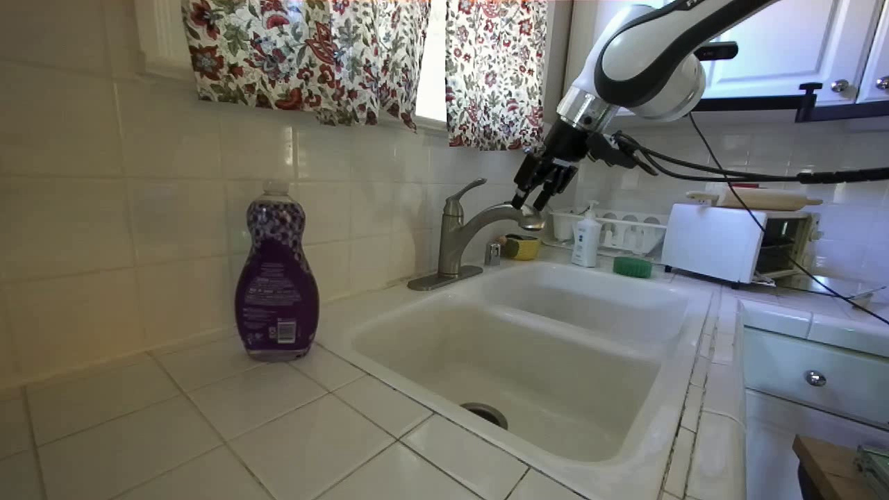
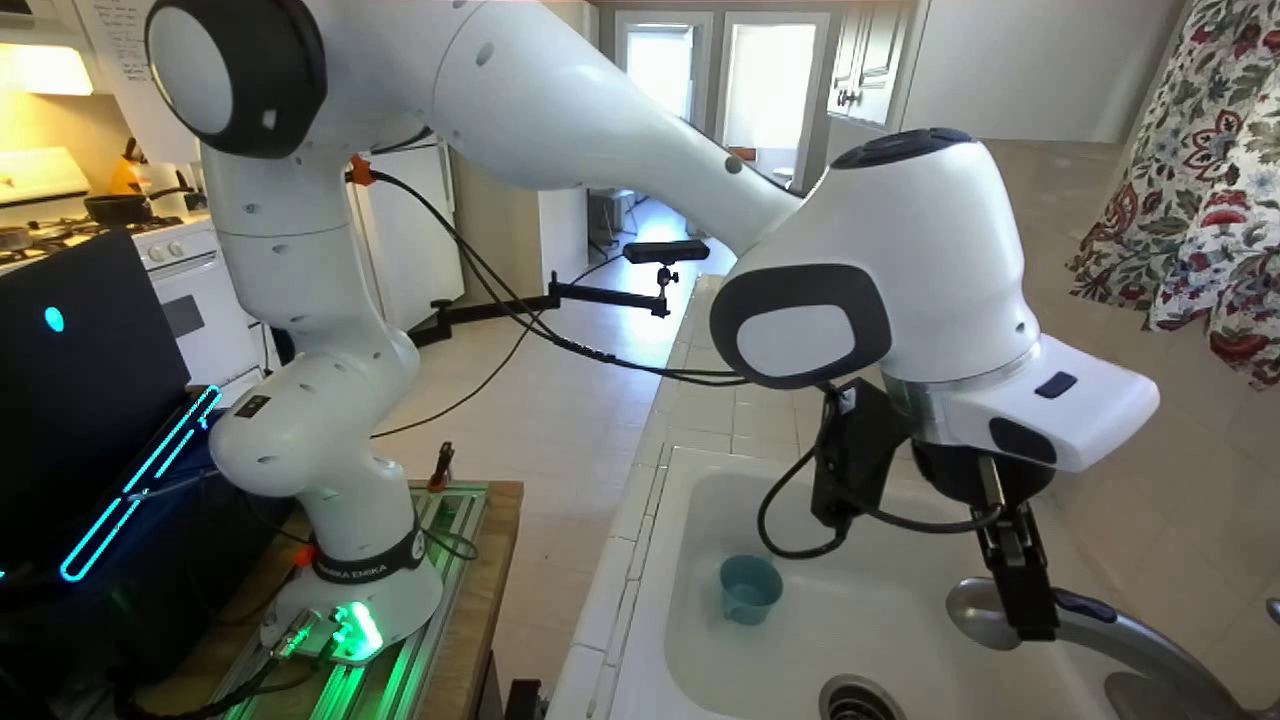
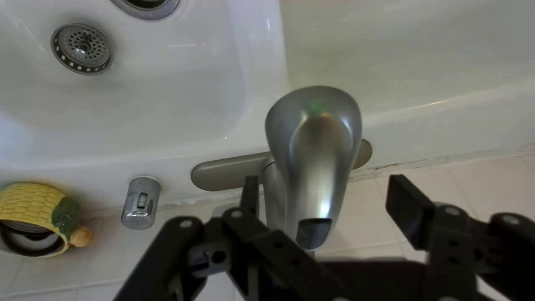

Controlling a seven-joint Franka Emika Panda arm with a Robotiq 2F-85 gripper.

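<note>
The brushed-metal faucet [image 1: 475, 229] rises from the back rim of the sink, its spout reaching out over the basins. My gripper [image 1: 530, 203] points down at the spout's head, fingertips close to its top. In the wrist view the spout [image 3: 316, 150] appears between my two fingers, which stand apart on either side of it. Whether either finger touches the metal, I cannot tell. From exterior view 2, only part of the gripper shows, a black finger [image 2: 1032, 600] by the spout; the rest is hidden by the arm.
A blue cup [image 2: 751, 588] is in one basin. Behind the sink are a yellow corn-shaped holder [image 3: 37, 213] and a small chrome cap [image 3: 141, 203]. A soap bottle [image 1: 587, 240] and green brush [image 1: 631, 267] stand farther off. A purple bottle [image 1: 276, 283] occupies the near counter.
</note>
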